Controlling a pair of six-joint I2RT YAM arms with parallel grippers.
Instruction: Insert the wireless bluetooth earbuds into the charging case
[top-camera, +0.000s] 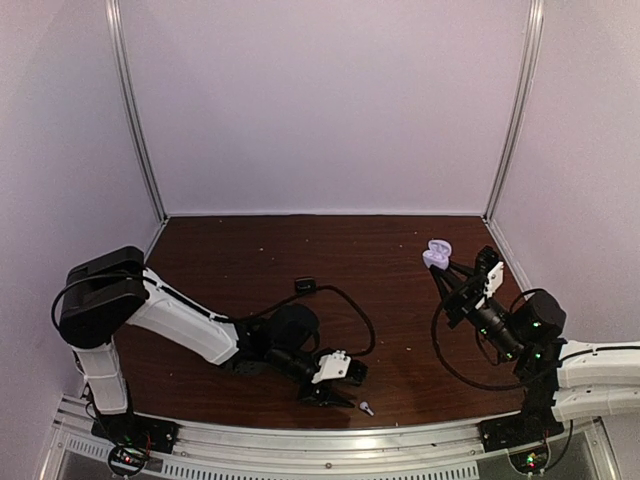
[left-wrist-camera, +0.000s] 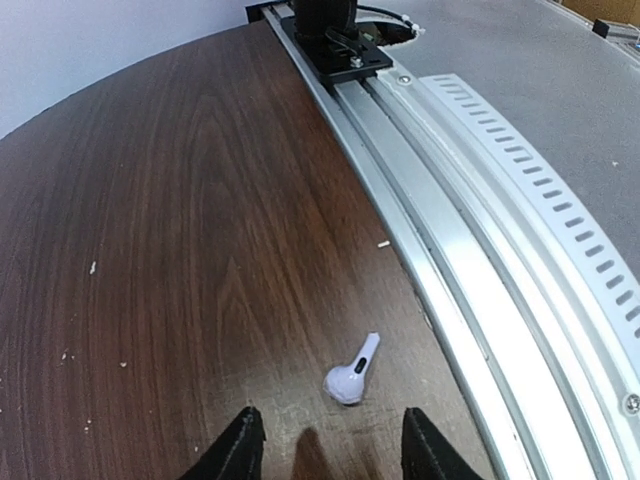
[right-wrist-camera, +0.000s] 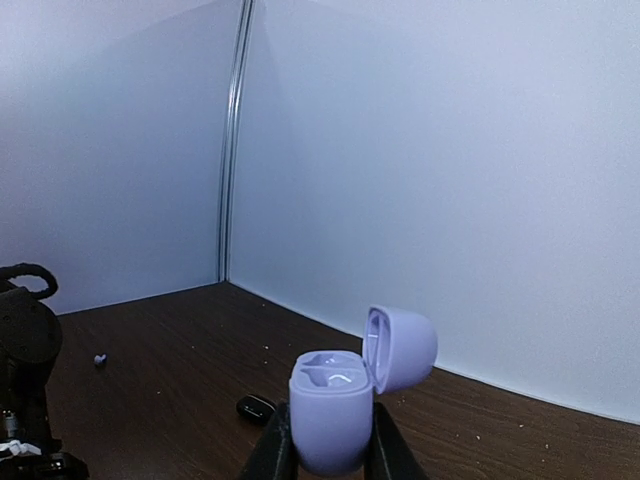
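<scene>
A lavender earbud (left-wrist-camera: 347, 382) lies on the wooden table near its front rail, stem pointing away in the left wrist view. In the top view the same earbud (top-camera: 366, 408) sits just right of my left gripper, which is open and empty, low over the table and short of the earbud. My right gripper is shut on the charging case (right-wrist-camera: 331, 415), held up with its lid (right-wrist-camera: 405, 350) swung open. Both case slots look empty. A second earbud (right-wrist-camera: 100, 360) rests far off on the left side of the table.
A small black object (right-wrist-camera: 257, 408) lies mid-table, near the left arm's cable in the top view. The metal rail (left-wrist-camera: 440, 210) runs along the table's front edge, close to the near earbud. The back of the table is clear.
</scene>
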